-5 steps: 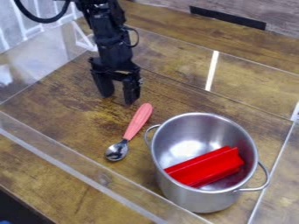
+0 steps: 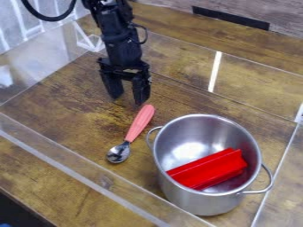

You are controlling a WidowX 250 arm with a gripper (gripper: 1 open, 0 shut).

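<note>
My black gripper (image 2: 126,90) hangs low over the wooden table at the upper middle, fingers pointing down, above and behind a spoon with a pink handle (image 2: 140,121) and metal bowl (image 2: 119,152). The fingers are open, with a clear gap between them in the dark shape. To the right stands a large steel pot (image 2: 179,134) with two handles, holding a red oblong object (image 2: 208,169).
The dark wooden tabletop (image 2: 53,111) is clear to the left of the spoon and behind the pot. Transparent edges run along the left and lower sides. A white strip (image 2: 215,69) lies at the upper right.
My gripper has shifted slightly to the right. The spoon and the pot have not moved.
</note>
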